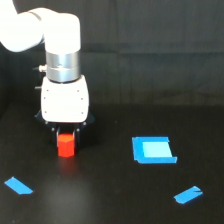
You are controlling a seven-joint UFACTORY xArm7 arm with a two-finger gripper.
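Note:
A small red cube (66,145) is at the left of the black table. Directly above it is my white gripper (66,131), pointing down, with its tips on either side of the cube, well below the cube's top in the view. The dark fingers blend into the background. Whether they grip the cube or only stand around it cannot be made out, nor whether the cube touches the table.
To the right, blue tape frames a pale square (156,149) on the table. Blue tape strips lie at the front left (18,186) and front right (188,195). The table between them is bare.

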